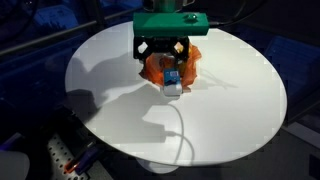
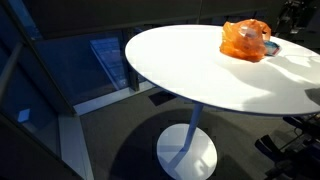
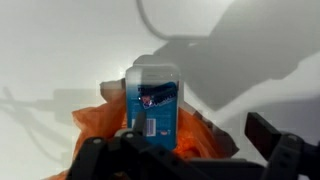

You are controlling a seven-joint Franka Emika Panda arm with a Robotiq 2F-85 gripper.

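An orange plastic bag (image 1: 153,68) lies on the white round table, with a white-and-blue packet (image 1: 172,83) poking out of its near side. In the wrist view the packet (image 3: 152,100) shows a dark blue label and a barcode, with orange bag film (image 3: 98,124) on both sides. My gripper (image 1: 162,46) is open above the bag, its fingers spread wide and nothing between them. In the wrist view the gripper has its dark fingers at the lower edge, the left one overlapping the packet's lower part. Most of the bag's contents are hidden.
The white table (image 1: 225,120) is clear on the near side and to the right. In exterior view 2 the bag (image 2: 243,40) sits toward the table's far right, leaving the left part of the table bare.
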